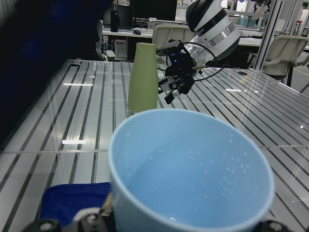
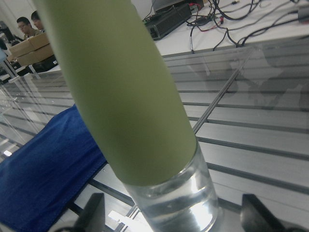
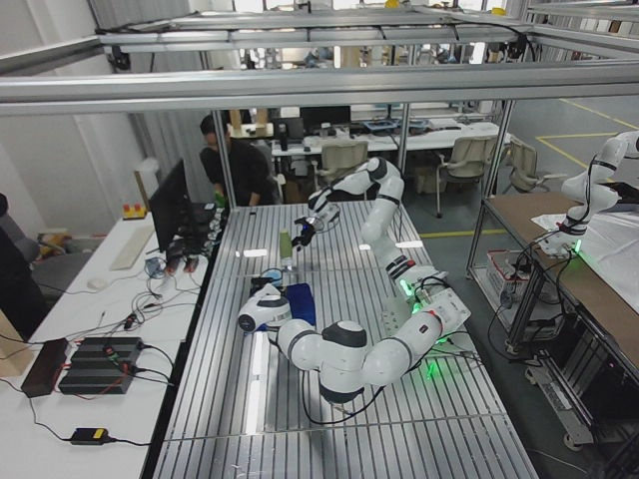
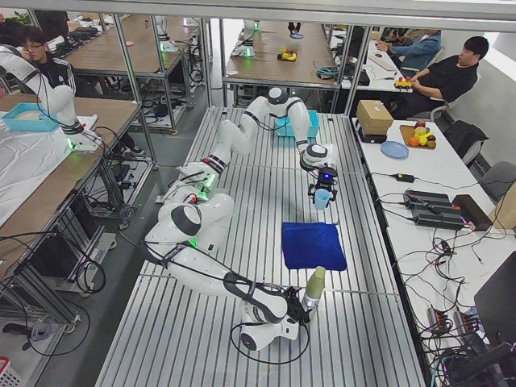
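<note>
A light blue cup (image 4: 321, 199) is held in my left gripper (image 4: 322, 193), filling the bottom of the left wrist view (image 1: 190, 169); it is raised near the blue cloth (image 4: 314, 246). A tall bottle with a green sleeve (image 2: 125, 96) and clear base (image 2: 174, 205) stands upright on the slatted table beyond the cloth. My right gripper is at the bottle's base, a fingertip on either side in its wrist view; whether it touches or is open around it I cannot tell.
A light blue bin (image 4: 310, 122) sits at one end of the slatted table (image 4: 161, 347). A white side desk (image 3: 100, 299) holds a monitor, cables and boxes. The rest of the slatted surface is largely clear.
</note>
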